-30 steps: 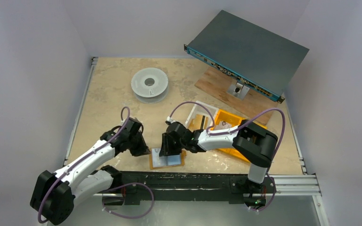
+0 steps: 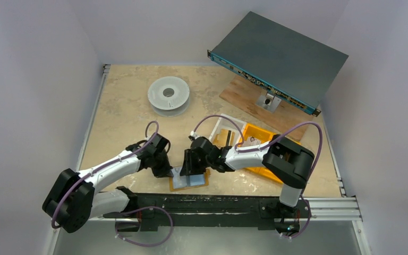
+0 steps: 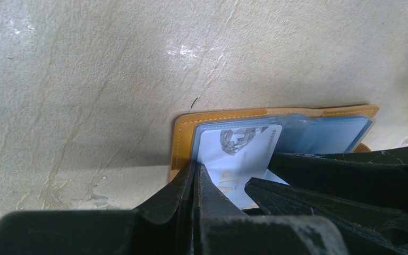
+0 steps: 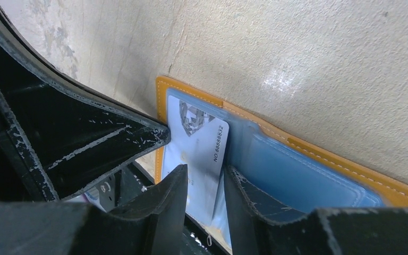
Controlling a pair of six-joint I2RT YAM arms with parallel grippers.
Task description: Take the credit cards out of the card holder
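A tan card holder (image 2: 188,184) with blue pockets lies near the table's front edge, a white card (image 3: 239,149) in its pocket (image 4: 308,175). My left gripper is shut, its tips at the left edge of the card and holder, nothing visible between them. My right gripper is part open over the card, one fingertip on the white card and the other by its numbered edge; whether it grips anything cannot be seen.
A white spool (image 2: 168,93) stands at the back. An orange tray (image 2: 265,174) sits under the right arm, and a large dark panel (image 2: 279,48) on a wooden board occupies the back right. The left and middle back are clear except for the white spool.
The left arm has moved rightward, bringing its gripper onto the holder's left edge. The right arm has barely moved.
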